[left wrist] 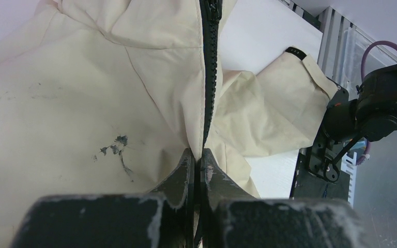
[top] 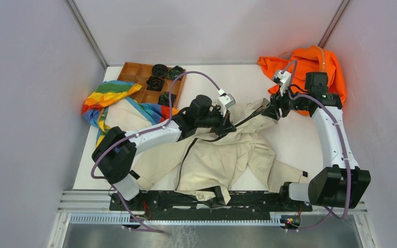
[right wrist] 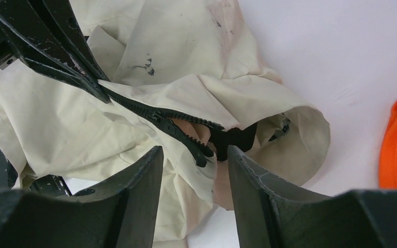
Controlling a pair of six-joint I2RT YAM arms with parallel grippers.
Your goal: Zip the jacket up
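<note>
A beige jacket (top: 212,160) with a black zipper (left wrist: 210,77) lies crumpled over the middle of the table. My left gripper is shut on the zipper edge and the cloth beside it, holding it taut. Farther along, the black slider (right wrist: 160,120) sits on the zipper in the right wrist view, its dark pull (right wrist: 200,157) pointing toward my right gripper. The right gripper's fingers stand apart on either side of the jacket's free end, with the pull between and beyond their tips. Contact with the cloth cannot be made out.
Orange cloth (top: 301,64) is piled at the back right, behind my right arm. A wooden tray (top: 130,76) with dark round items and a rainbow cloth (top: 111,95) occupy the back left. White table (top: 294,139) shows bare to the jacket's right.
</note>
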